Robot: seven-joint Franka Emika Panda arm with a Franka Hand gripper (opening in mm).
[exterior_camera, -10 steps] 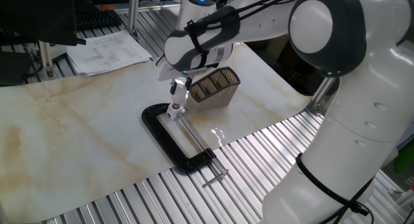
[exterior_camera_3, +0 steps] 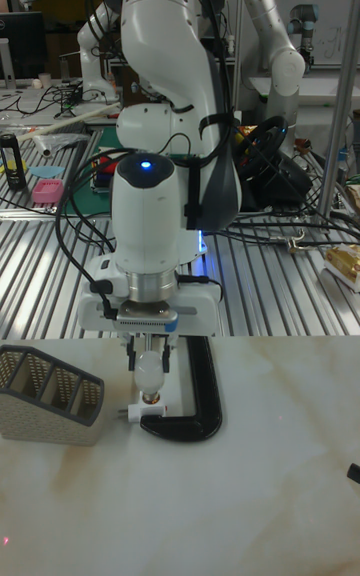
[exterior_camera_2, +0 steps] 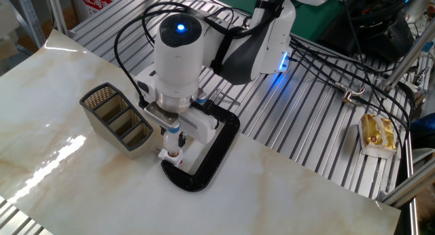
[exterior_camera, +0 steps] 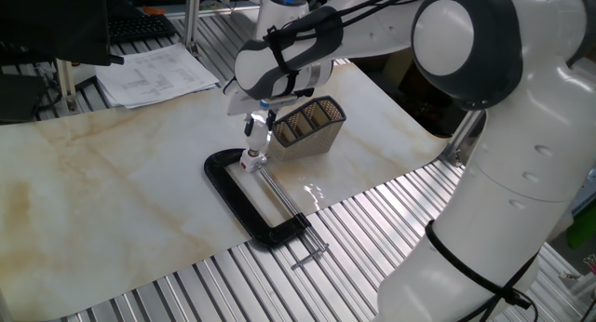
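A white light bulb (exterior_camera_3: 151, 371) stands upright with its metal base at a small white socket (exterior_camera_3: 150, 412). This socket is at one end of a black C-clamp (exterior_camera: 237, 199) lying flat on the marbled sheet. My gripper (exterior_camera_3: 150, 356) points down over the bulb, with dark fingers (exterior_camera_3: 132, 356) on both sides of the glass. Whether the fingers press on the bulb or stand slightly apart from it cannot be made out. In exterior view 2 the hand covers the bulb's top, and the bulb's lower part (exterior_camera_2: 172, 141) shows beneath it. How deep the base sits in the socket is unclear.
A beige organizer with several compartments (exterior_camera_2: 117, 128) stands close beside the socket and hand. Papers (exterior_camera: 154, 77) lie at the far left in exterior view 1. The marbled sheet (exterior_camera: 93, 201) is largely bare, and slatted metal table (exterior_camera: 209, 289) shows along its edge.
The arm and wrist have shifted very slightly to the left since one second ago. Bulb, socket, clamp and organizer look unmoved.
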